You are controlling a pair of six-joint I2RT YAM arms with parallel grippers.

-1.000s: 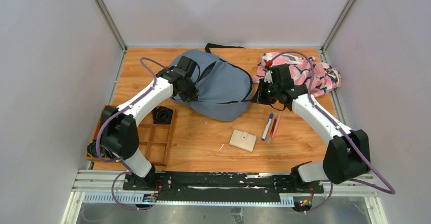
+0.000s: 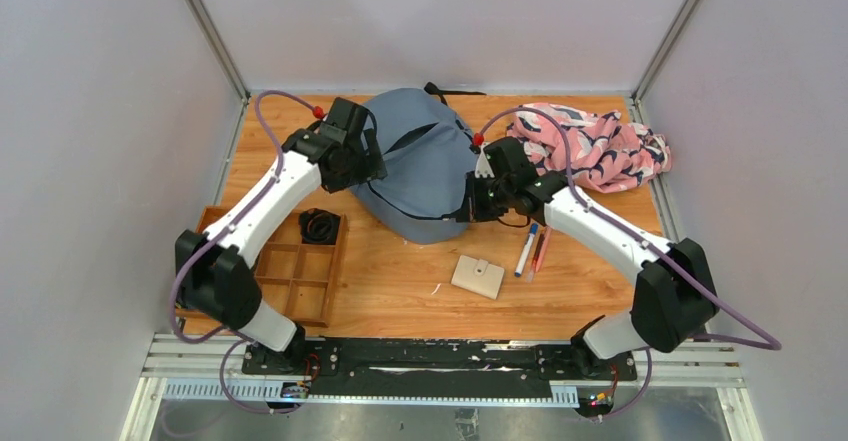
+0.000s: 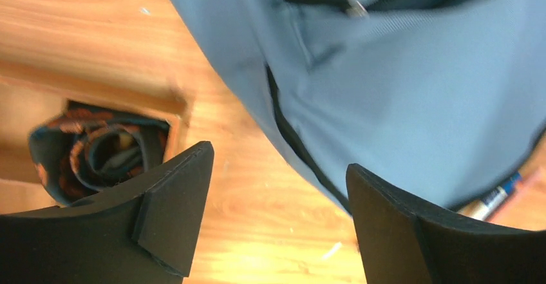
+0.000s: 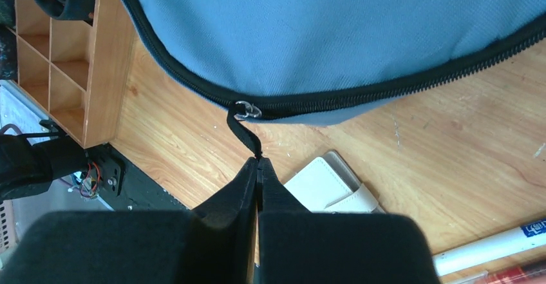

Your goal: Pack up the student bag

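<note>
The blue-grey bag point(image 2: 415, 171) lies at the back middle, its zip along the near edge. My right gripper is shut on the black pull tab point(image 4: 241, 131) of the zip slider point(image 4: 248, 109). Over the bag's left part, my left gripper is open, with nothing between its fingers; its view is blurred. A cream wallet point(image 2: 477, 277) lies in front of the bag. A white marker point(image 2: 523, 255) and red pens point(image 2: 542, 251) lie to its right.
A wooden divided tray point(image 2: 313, 299) holding dark coiled items point(image 2: 318, 227) sits at the left. A pink patterned cloth point(image 2: 610, 151) is heaped at the back right. The table's front middle is mostly clear.
My right gripper has moved left with the pull tab, and the bag's right edge has come leftward. My left gripper has shifted up and a little left from where it was.
</note>
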